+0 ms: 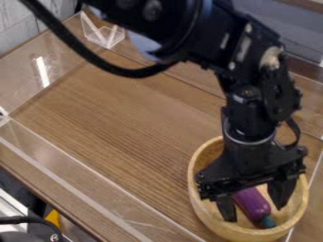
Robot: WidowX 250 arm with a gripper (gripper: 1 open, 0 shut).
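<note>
A cream bowl [202, 194] sits at the lower right of the table. Inside it lies a purple elongated object [252, 206] with a teal end, like a toy eggplant or bottle. My black gripper [252, 197] reaches down into the bowl over this object, its fingers open on either side of it. The gripper body hides part of the bowl's back and of the object.
The wooden table [113, 123] is clear to the left of the bowl, with transparent edging along the front and left. A clear plastic item [104, 30] stands at the back left. Cables and a yellow item lie beyond the front-left edge.
</note>
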